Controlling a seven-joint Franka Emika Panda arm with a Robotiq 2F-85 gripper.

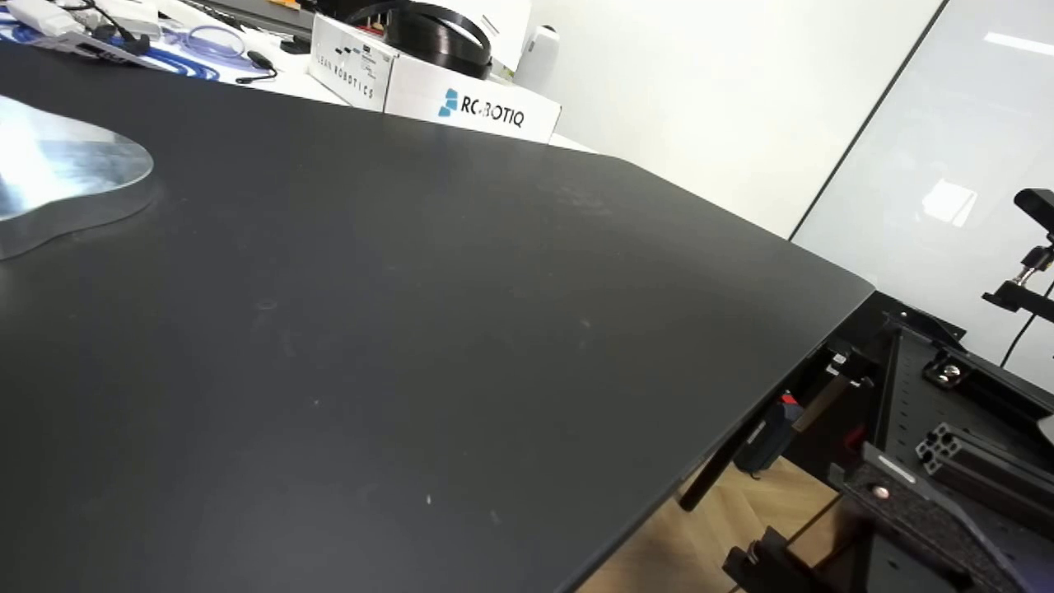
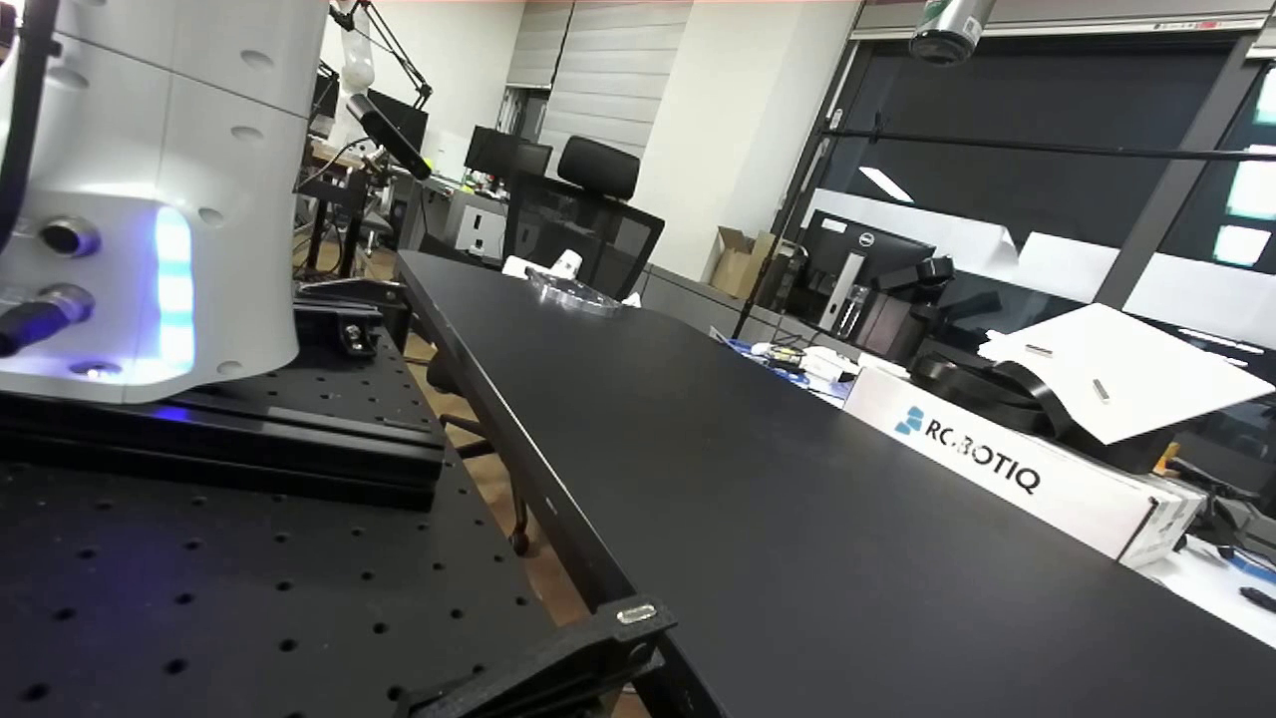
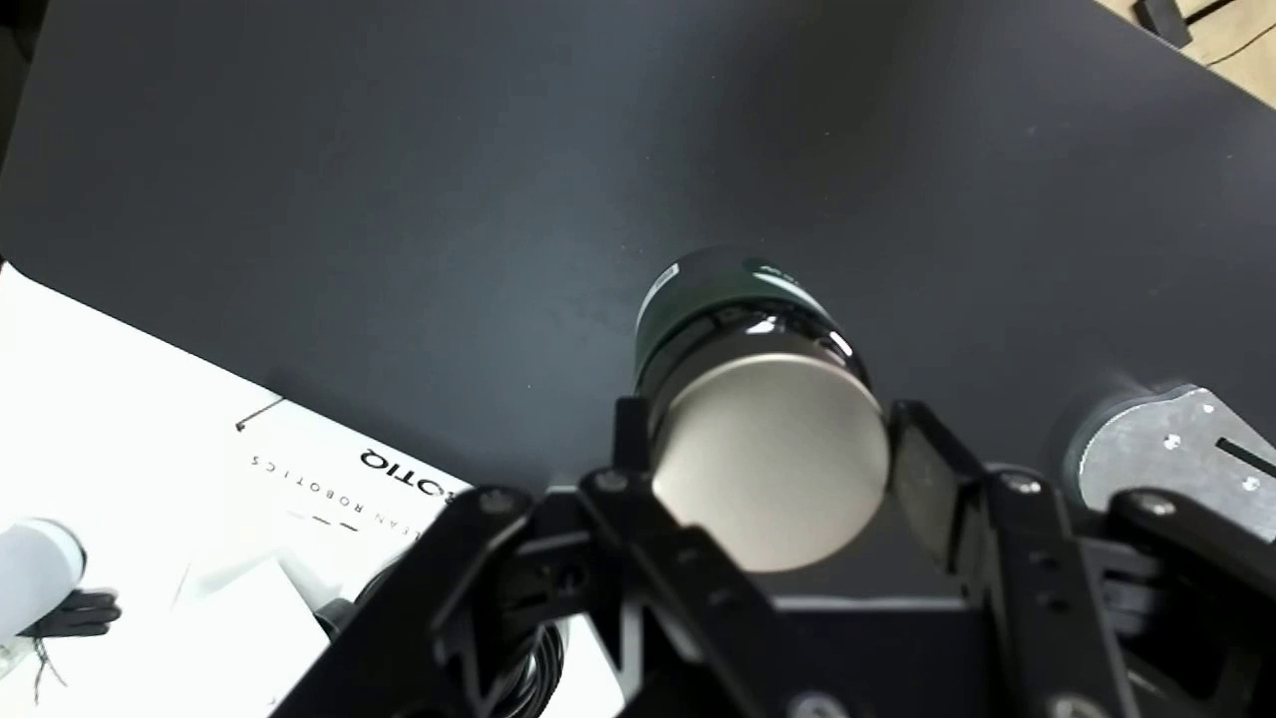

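Observation:
In the wrist view my gripper is shut on a round canister [image 3: 766,485] with a pale, flat end and a dark green and black body. One finger [image 3: 631,433] presses each side of it near the pale end. The canister's far end points down over the dark table [image 3: 419,179], well clear of it. At the top edge of exterior view 2, the lower part of what looks like the same canister [image 2: 951,30] hangs high in the air, tilted. My gripper is outside both exterior views.
A shiny metal, curved plate-like object [image 1: 74,163] lies at the left of the table in exterior view 1. Along the back edge stands a white Robotiq box [image 1: 464,99], with cables [image 1: 198,49] nearby. The rest of the tabletop is bare.

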